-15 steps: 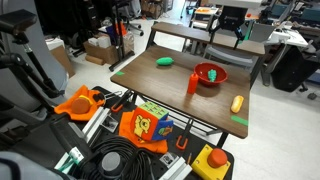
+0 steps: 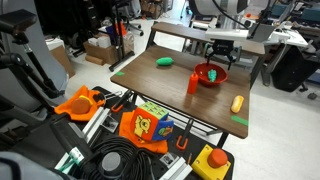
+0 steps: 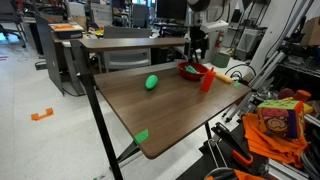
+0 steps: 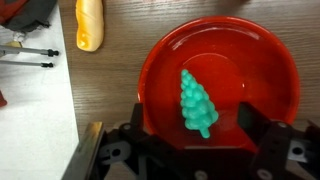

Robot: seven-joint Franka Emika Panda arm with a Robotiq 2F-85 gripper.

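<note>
A red bowl (image 4: 158, 82) rests on the brown table, and a bumpy green toy (image 4: 196, 104), shaped like a bunch of grapes, lies inside it. My gripper is open over the bowl, its dark fingers on either side of the toy's lower end with nothing held. In exterior view 1 the gripper (image 2: 220, 60) hangs just above the bowl (image 2: 223, 76), and the green toy (image 2: 212, 75) shows at the bowl's middle. Exterior view 2 has the gripper (image 3: 194, 58) low over the same bowl.
A red bottle (image 2: 193, 84) stands in front of the bowl. To the right lies a yellow bread-like item (image 2: 237, 104), and to the left a green oval object (image 2: 165, 61). The table's front left (image 3: 165, 108) is bare.
My arm has come down from above the table's back edge, bringing the open gripper lower over the bowl. The bowl, toy and other table items have stayed put.
</note>
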